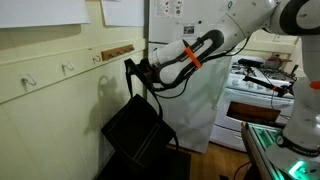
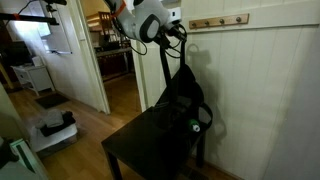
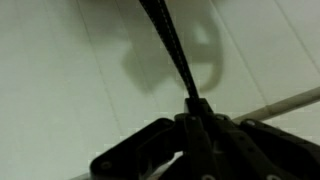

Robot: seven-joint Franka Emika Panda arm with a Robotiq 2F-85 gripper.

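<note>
A black bag (image 1: 137, 128) hangs by its strap along the white wall, its lower part over a dark seat or low table. My gripper (image 1: 134, 66) is up near the wall's hook rail, shut on the bag's strap. From the other side, the bag (image 2: 186, 100) hangs below the gripper (image 2: 178, 34), with strap bands running up to it. In the wrist view the taut strap (image 3: 172, 42) runs from the top edge down into the fingers, whose tips are dark and crowded together. A wooden rail with hooks (image 2: 221, 20) is just beside the gripper.
White hooks (image 1: 68, 67) line the cream rail. A black low table (image 2: 135, 135) stands under the bag. A white stove (image 1: 250, 100) is beyond the arm, and papers hang above the rail. Open floor (image 2: 75, 160) lies left of the table.
</note>
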